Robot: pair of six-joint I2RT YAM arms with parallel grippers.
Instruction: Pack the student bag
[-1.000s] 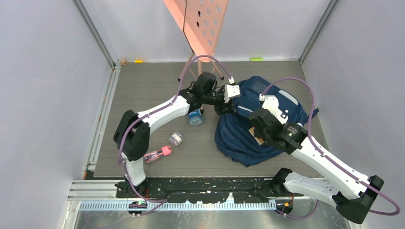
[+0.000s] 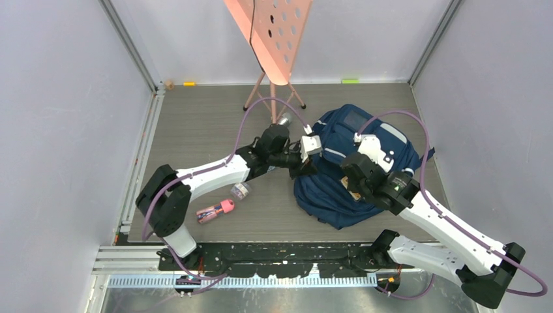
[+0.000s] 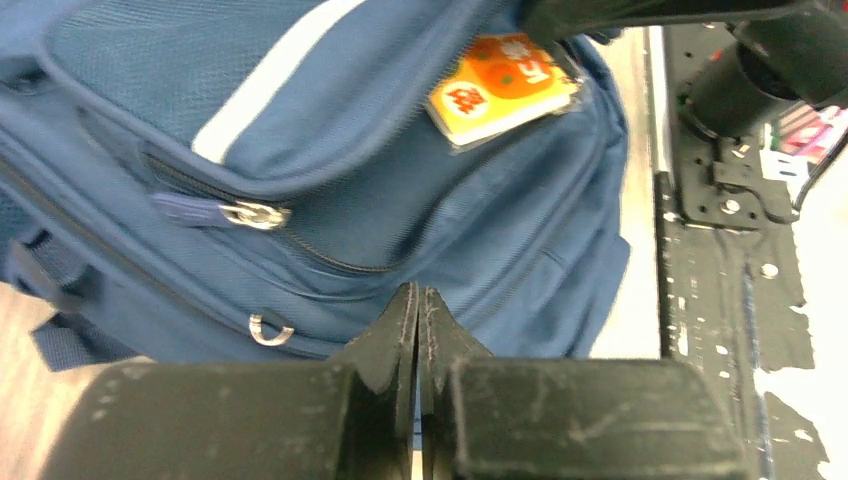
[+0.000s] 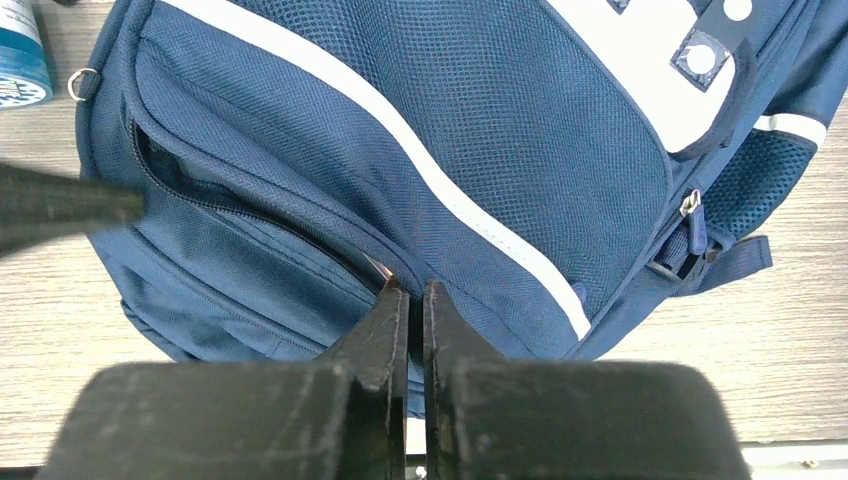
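Note:
The dark blue bag [image 2: 329,205] lies at the right of the table, its zipped mouth gaping in the left wrist view. Inside the mouth rests an orange and yellow box [image 3: 503,90]. My left gripper is shut, with nothing showing between its fingers, just above the bag's left side. My right gripper is shut on the edge of the bag's flap [image 4: 300,195], holding it up over the opening; only a narrow gap with cloth shows between its fingers. How deep the box sits is partly hidden by the flap.
A pink-capped bottle [image 2: 215,211] and a small clear jar [image 2: 240,190] lie left of the bag. A blue jar [image 4: 22,60] lies on its side near the bag, mostly hidden from above by the left arm. A pink perforated stand [image 2: 277,39] rises at the back.
My left gripper has come down toward the front of the table along the bag's left side, its arm now covering the blue jar. Its fingers closed at the edge of the bag but caught none of the cloth. The right arm and bag look nearly unchanged.

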